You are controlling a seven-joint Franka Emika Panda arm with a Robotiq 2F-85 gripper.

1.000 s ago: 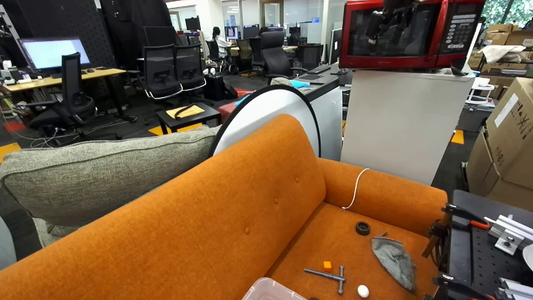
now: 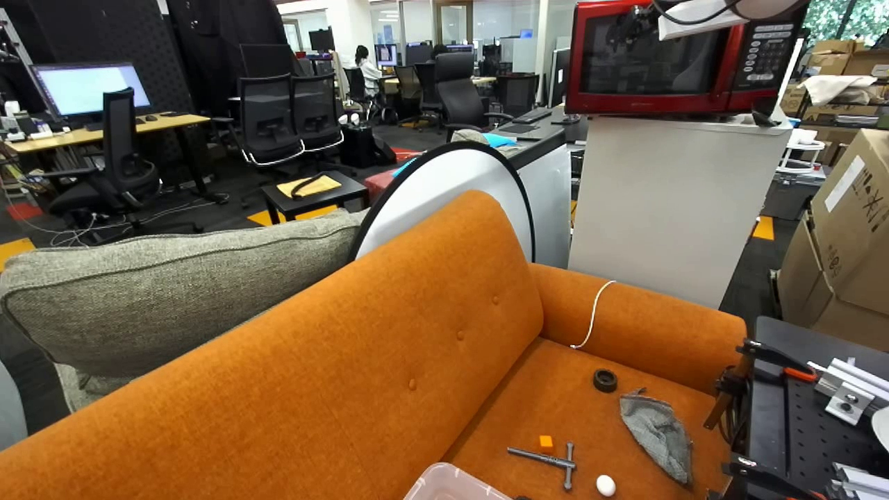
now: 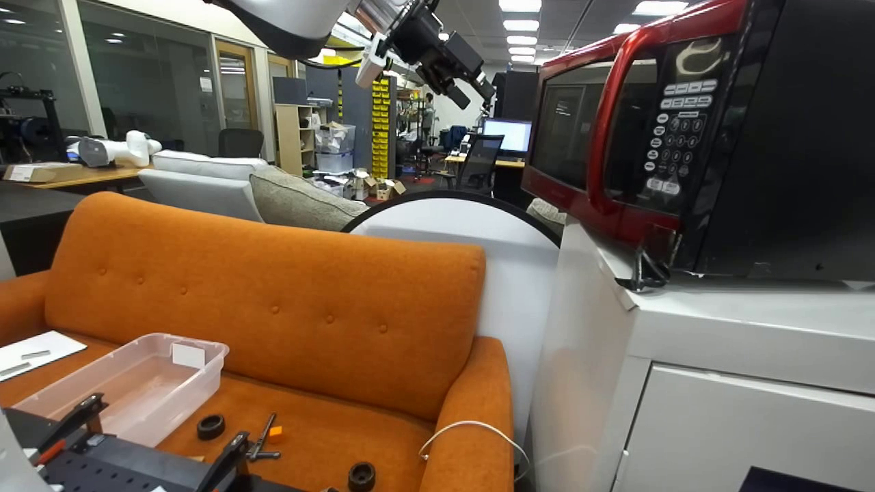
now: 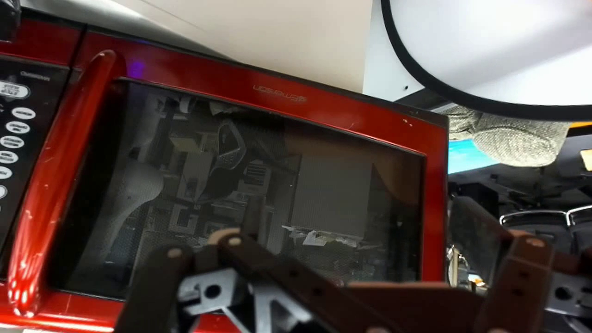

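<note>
A red microwave [image 2: 650,62] with a dark glass door stands on a white cabinet [image 2: 667,200], its door shut. My gripper [image 3: 472,86] is up in the air in front of the door side, apart from the microwave in exterior view 2. The wrist view shows the door window [image 4: 333,183] filling most of the picture, with the red handle [image 4: 61,183] at the left. My gripper is open there, its dark fingers [image 4: 477,233] spread wide and blurred, nothing between them. In exterior view 1 the gripper [image 2: 626,32] overlaps the upper left of the door.
An orange sofa [image 3: 271,270] stands below, holding a clear plastic bin [image 3: 209,369], a black ring [image 2: 605,380], a grey cloth [image 2: 658,433], a white egg-like object [image 2: 605,485], an orange cube [image 2: 546,442] and a grey T-shaped tool [image 2: 568,467]. A round white reflector [image 2: 450,179] leans behind the sofa.
In exterior view 1 my gripper has moved left across the microwave's front and turned from hanging downward to lying more sideways. The sofa items and the microwave have not moved.
</note>
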